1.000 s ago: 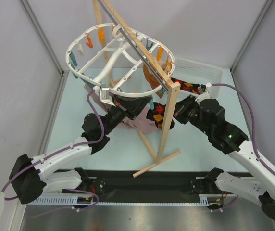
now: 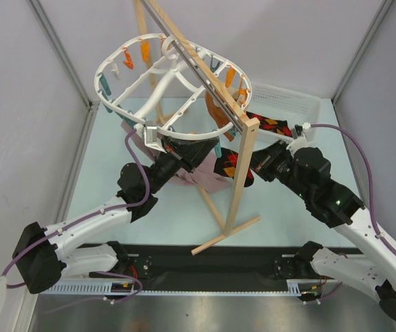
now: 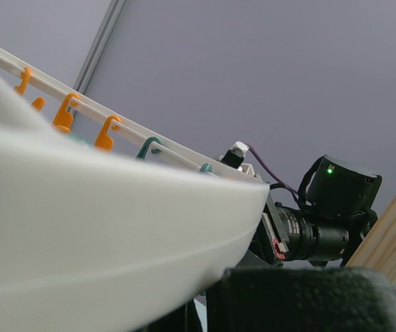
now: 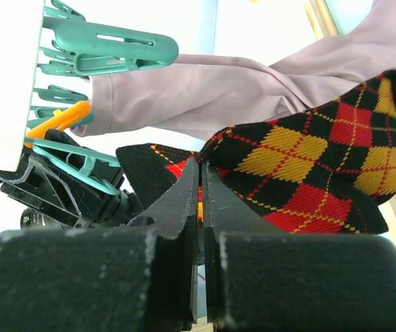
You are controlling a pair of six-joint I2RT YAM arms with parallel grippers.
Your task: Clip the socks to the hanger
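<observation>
The white round hanger (image 2: pixel 139 119) with coloured clips hangs from a wooden frame. My left gripper (image 2: pixel 199 152) is shut at its front rim beside a teal clip (image 2: pixel 218 146); what is between its fingers is hard to see. The white rim (image 3: pixel 101 228) fills much of the left wrist view. My right gripper is shut on the edge of a black argyle sock (image 4: pixel 295 173) with red and yellow diamonds, below the clips (image 4: pixel 118 48). A pink garment (image 4: pixel 156 97) lies behind it.
The wooden post (image 2: pixel 241 176) stands between the arms. A white basket (image 2: pixel 293 97) at the back right holds another argyle sock (image 2: pixel 267 123). The table is clear at the front left and right.
My right gripper has moved slightly to the right, and the argyle sock has shifted a little right and down with it. The left arm has not moved.
</observation>
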